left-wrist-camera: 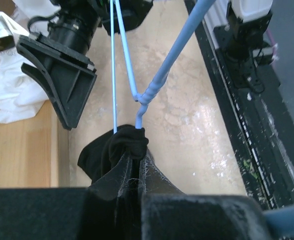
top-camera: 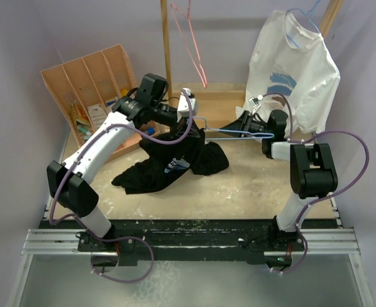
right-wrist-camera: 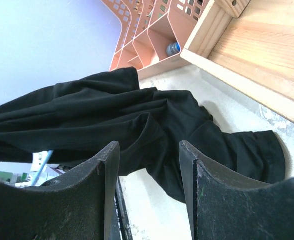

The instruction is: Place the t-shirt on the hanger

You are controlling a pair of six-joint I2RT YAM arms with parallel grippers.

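Observation:
A black t-shirt (top-camera: 156, 169) with a blue and white print lies bunched on the table. My left gripper (top-camera: 189, 128) is raised over it, shut on bunched black cloth together with a light blue hanger (top-camera: 239, 132), which sticks out to the right. In the left wrist view the hanger's twisted neck is bare, just above the cloth. My right gripper (top-camera: 236, 125) stands open at the right, beside the hanger; in the right wrist view its fingers (right-wrist-camera: 197, 180) frame folds of the shirt lying beyond them, with nothing clearly between them.
A white t-shirt (top-camera: 290, 77) on a blue hanger hangs at the back right. An empty pink hanger (top-camera: 199, 67) hangs from the wooden stand. A compartmented box (top-camera: 86, 83) is at the left. A wooden ledge runs along the back; the front right table is clear.

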